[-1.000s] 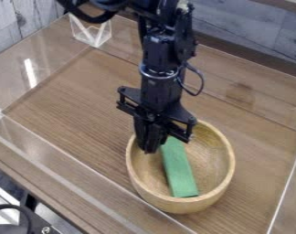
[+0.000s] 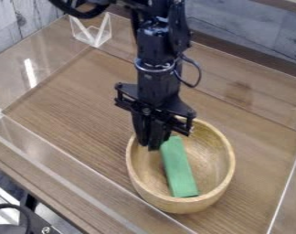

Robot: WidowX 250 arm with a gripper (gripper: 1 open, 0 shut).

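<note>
A black robot arm reaches down from the top to a round wooden bowl (image 2: 216, 183) at lower right. Its gripper (image 2: 152, 139) is over the bowl's back-left part. A flat green object (image 2: 180, 174) lies in the bowl, its upper end close to the gripper. Whether the fingers are open or shut, or touch the green object, I cannot tell.
The wooden table (image 2: 65, 114) is clear to the left and behind the bowl. A clear plastic stand (image 2: 92, 29) stands at the back left near the wall. A black cable (image 2: 23, 210) lies at the bottom-left corner.
The gripper has shifted very slightly; the green object and bowl stay about where they were.
</note>
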